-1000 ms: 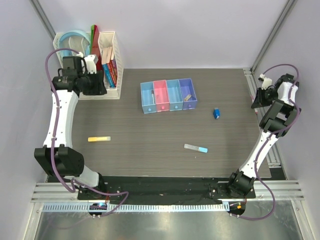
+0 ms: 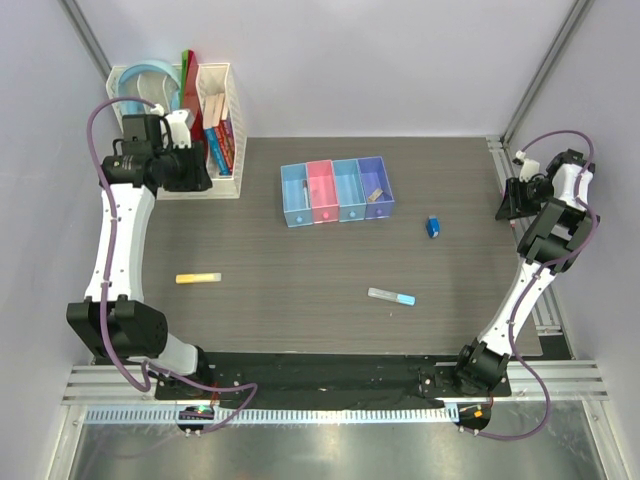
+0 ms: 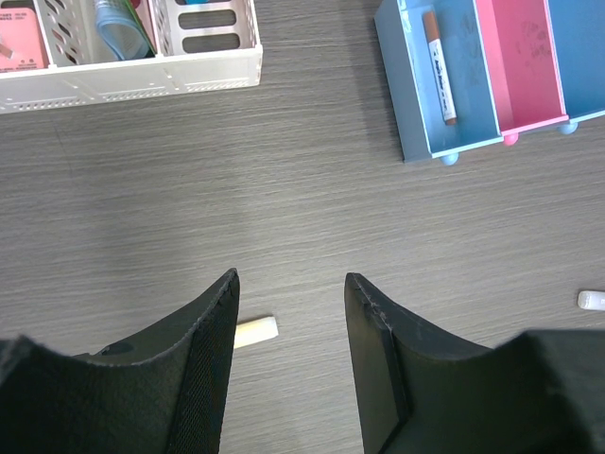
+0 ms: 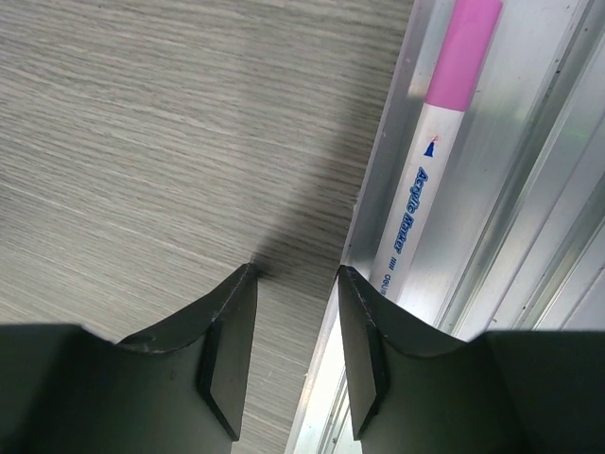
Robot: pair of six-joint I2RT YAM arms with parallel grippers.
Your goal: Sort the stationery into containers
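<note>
My right gripper is open low at the table's right edge, beside a pink-capped acrylic marker (image 4: 423, 180) lying in the metal rail. My left gripper is open and empty above the table near the white rack (image 3: 151, 76). A four-compartment organizer (image 2: 337, 190) in blue, pink, blue and purple stands at the back middle; a marker (image 3: 439, 71) lies in its left compartment. A yellow stick (image 2: 198, 278), a clear blue-capped item (image 2: 391, 296) and a small blue item (image 2: 433, 227) lie on the table.
The white rack at back left holds books (image 2: 220, 130) and other items. Walls and metal rails (image 2: 540, 75) bound the table. The table's middle and front are largely clear.
My right arm has shifted slightly to the left since about a second ago. The objects on the table have not moved.
</note>
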